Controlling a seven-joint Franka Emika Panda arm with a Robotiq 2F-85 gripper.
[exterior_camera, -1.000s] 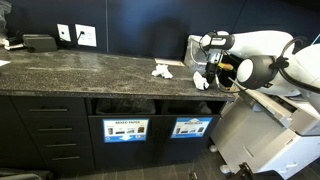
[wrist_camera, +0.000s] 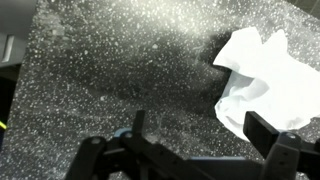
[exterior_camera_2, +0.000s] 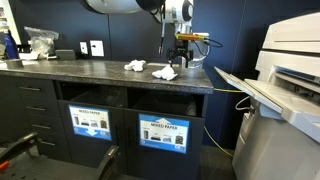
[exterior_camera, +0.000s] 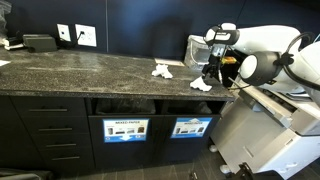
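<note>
A crumpled white paper or cloth (wrist_camera: pixel 268 82) lies on the dark speckled counter, filling the right side of the wrist view. My gripper is open above the counter, its fingers wide apart with bare counter between them. The right fingertip overlaps the lower edge of the white piece in that view; whether they touch, I cannot tell. Exterior view 1 has the same piece (exterior_camera: pixel 201 84) near the counter's front right edge, just below the gripper (exterior_camera: pixel 210 74). A second white crumple (exterior_camera: pixel 162 71) rests farther left.
Under the counter (exterior_camera_2: pixel 105 77) are two open-topped cabinet bays with blue-and-white labels (exterior_camera_2: pixel 163 133), at least one reading mixed paper. More white material (exterior_camera: pixel 3 63) sits at the far left. Much of the counter's left half is clear.
The nearer white piece looks slightly lower and flatter on the counter than before. My gripper has shifted a little upward from it. The second crumple has stayed put.
</note>
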